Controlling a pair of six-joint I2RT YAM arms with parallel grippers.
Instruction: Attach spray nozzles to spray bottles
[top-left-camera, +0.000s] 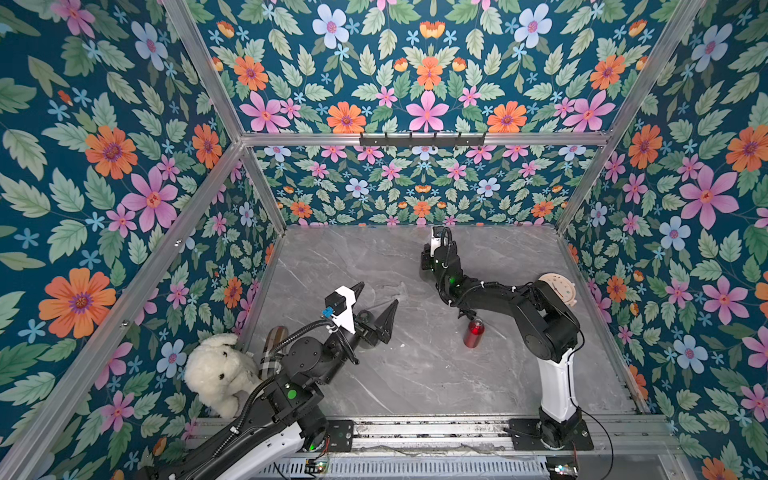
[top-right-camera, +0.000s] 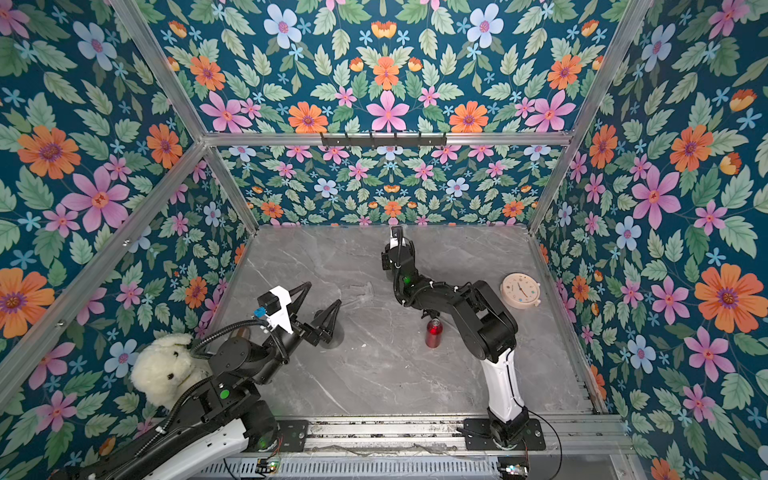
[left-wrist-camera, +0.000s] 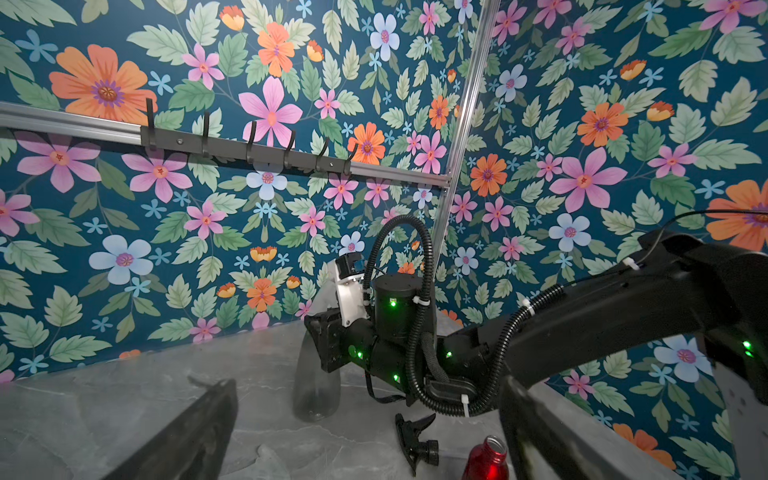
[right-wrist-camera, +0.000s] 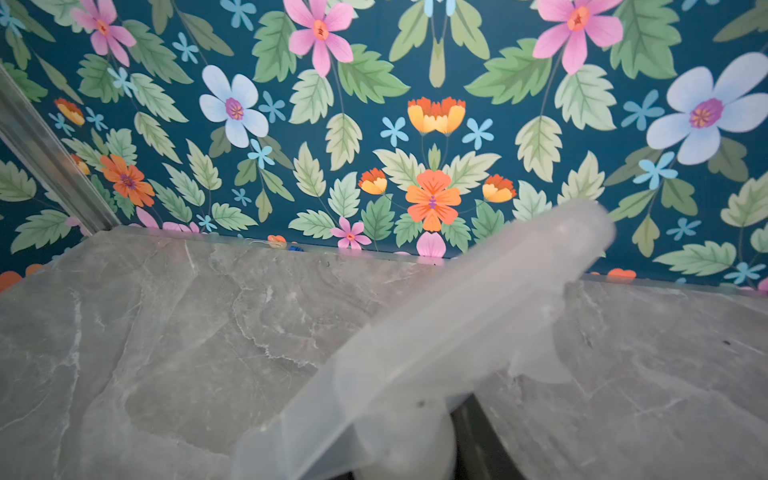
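Note:
My right gripper is shut on the upper part of a clear spray bottle (left-wrist-camera: 316, 392) near the back wall. Its translucent white nozzle (right-wrist-camera: 456, 320) is seen close up in the right wrist view, above a dark finger (right-wrist-camera: 484, 444). Whether the bottle touches the table is unclear. A red bottle (top-left-camera: 473, 333), its top bare in the left wrist view, stands upright near the table's middle. Just behind it lies a black spray nozzle (left-wrist-camera: 416, 442), partly covered by the right arm from above. My left gripper (top-left-camera: 377, 294) is open, its fingers apart and empty.
A round cream dial (top-right-camera: 521, 290) lies at the right edge. A white plush dog (top-left-camera: 220, 372) and a plaid item (top-left-camera: 273, 348) sit front left. Hooks (top-left-camera: 422, 140) hang on the back rail. Grey table is clear at the back left.

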